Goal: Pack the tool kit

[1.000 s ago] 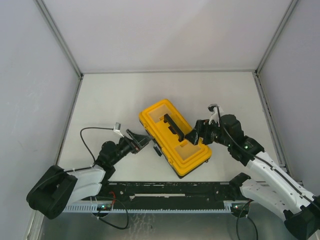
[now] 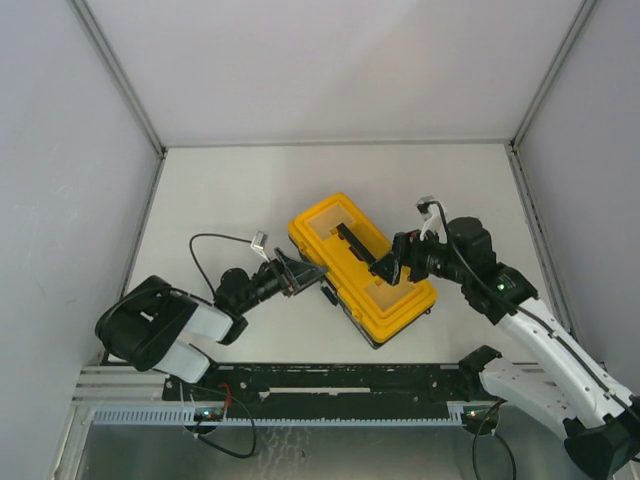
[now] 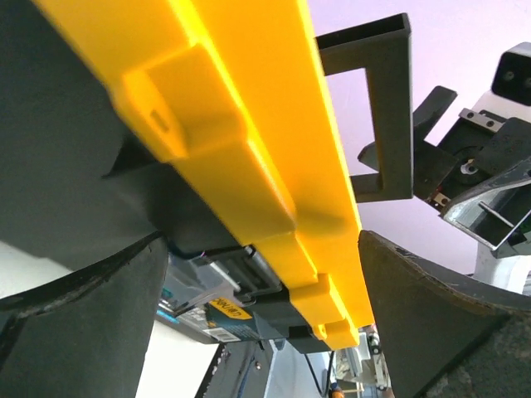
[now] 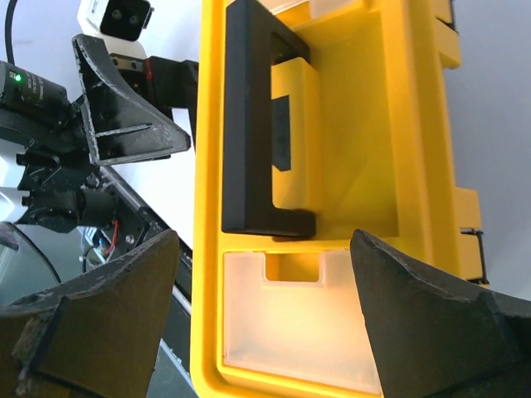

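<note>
The tool box, with a yellow lid and a dark base, lies slantwise on the table, its lid down. Its black handle stands up from the lid in the left wrist view. At the box's left long side, my left gripper is open, fingers apart around the lid edge as seen from its wrist; I cannot tell if they touch it. My right gripper hovers above the lid by the handle's lower end. Its fingers are apart with nothing gripped. Any contents are hidden.
A black latch sticks out at the box's left side. White table is free behind and left of the box. Grey walls border both sides. The two grippers are close together over the box.
The box has shifted a little rightward and toward the back. My left gripper has moved right along with its edge. The right gripper has made only small shifts near the handle.
</note>
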